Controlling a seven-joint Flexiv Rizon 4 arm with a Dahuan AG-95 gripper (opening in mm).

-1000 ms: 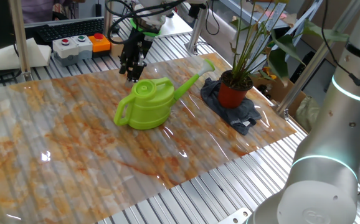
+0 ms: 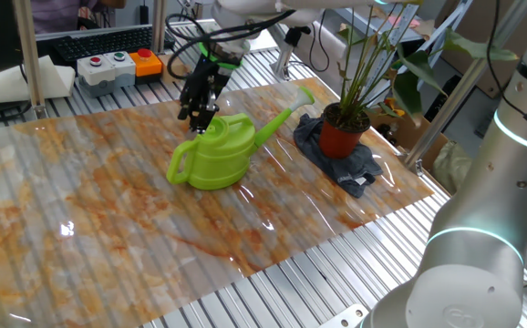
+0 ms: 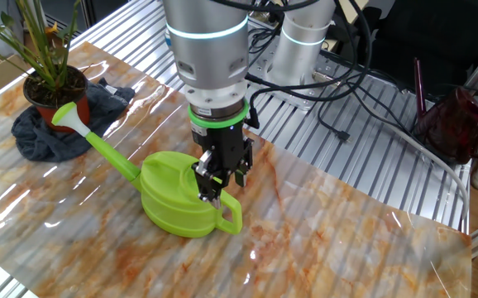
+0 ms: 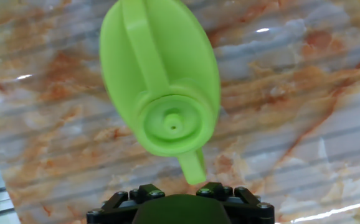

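Note:
A bright green watering can (image 2: 218, 157) stands upright on the marbled sheet, its spout (image 2: 284, 118) pointing toward the potted plant (image 2: 344, 133). The loop handle (image 3: 231, 217) is at the opposite end. My gripper (image 3: 227, 189) hangs close to the can's handle end, on the robot-base side, pointing down. From the wrist, the can's top and round lid (image 4: 173, 126) lie ahead of the gripper, with the rear handle (image 4: 193, 167) reaching toward it. Its fingers (image 4: 147, 192) stand apart, and nothing shows between them.
The plant's brown pot rests on a dark cloth (image 2: 362, 173). Behind the sheet are a button box (image 2: 108, 71) and a keyboard (image 2: 99, 42). A dark red jug (image 3: 458, 124) stands at the far right. The sheet (image 2: 72, 228) is bare left and in front of the can.
My arm and gripper have shifted slightly down and to the right in exterior view 1, nearer the can. The can and plant have stayed put.

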